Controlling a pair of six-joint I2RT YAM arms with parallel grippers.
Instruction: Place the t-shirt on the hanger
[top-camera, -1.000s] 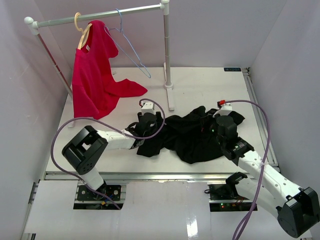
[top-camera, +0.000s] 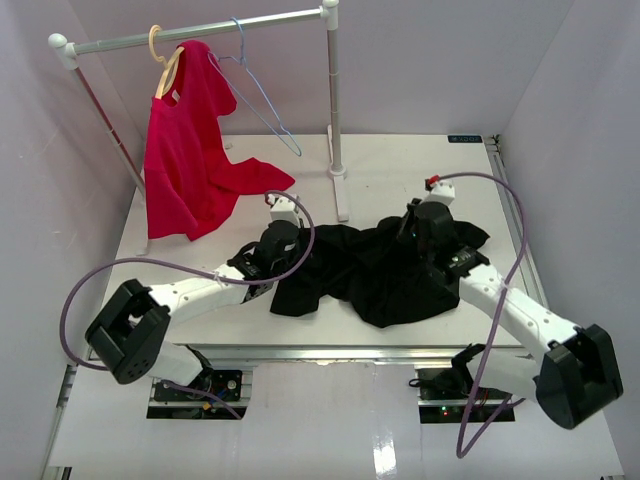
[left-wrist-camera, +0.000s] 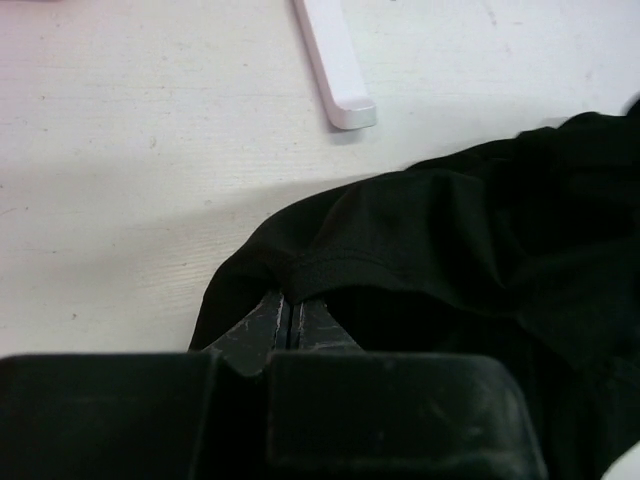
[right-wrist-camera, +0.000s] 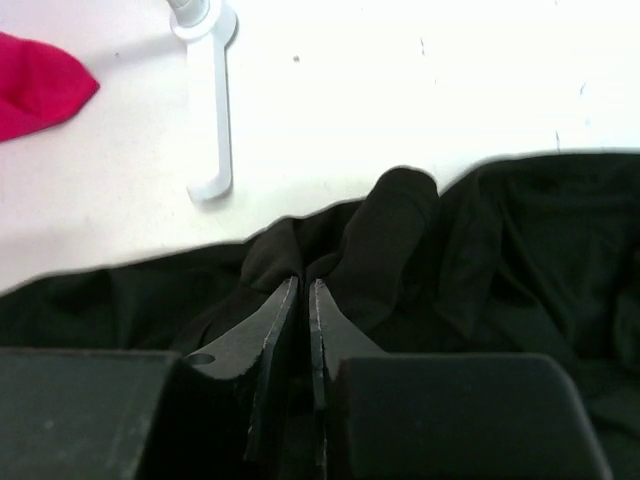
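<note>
A black T-shirt (top-camera: 370, 280) lies crumpled across the white table. My left gripper is shut on a fold of it at the shirt's left part, with cloth draped over the fingertips. My right gripper is shut on a bunched fold near the shirt's upper edge on the right. A blue wire hanger (top-camera: 262, 100) hangs empty on the rail (top-camera: 270, 19) at the back.
A red T-shirt (top-camera: 190, 170) hangs on a wooden hanger at the left, its lower part on the table. The rack's white foot (right-wrist-camera: 208, 140) stands just behind the black shirt. The table (top-camera: 420, 175) is bare at the back right.
Both arms have shifted: the left wrist has moved leftward, and the right wrist has moved up and leftward in the top view. The black shirt's edges have shifted slightly.
</note>
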